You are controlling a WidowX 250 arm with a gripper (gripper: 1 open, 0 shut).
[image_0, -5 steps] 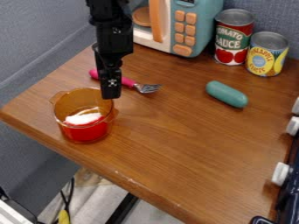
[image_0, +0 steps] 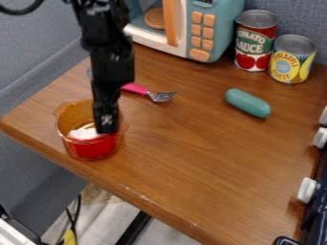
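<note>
The black gripper (image_0: 107, 121) reaches down into the red pot (image_0: 90, 145) at the left of the table, its fingertips over a white item (image_0: 84, 132) inside. Whether the fingers are open or shut on anything is hard to tell. A pink-handled fork (image_0: 159, 96) lies behind the pot, partly hidden by the arm.
A teal cylinder (image_0: 247, 102) lies right of centre. A toy microwave (image_0: 192, 24) and two cans (image_0: 254, 46) stand at the back. A dark appliance with white knobs (image_0: 315, 201) is at the right edge. The table's middle and front are clear (image_0: 205, 182).
The gripper has moved down and slightly left, from above the pot's back right rim into the pot.
</note>
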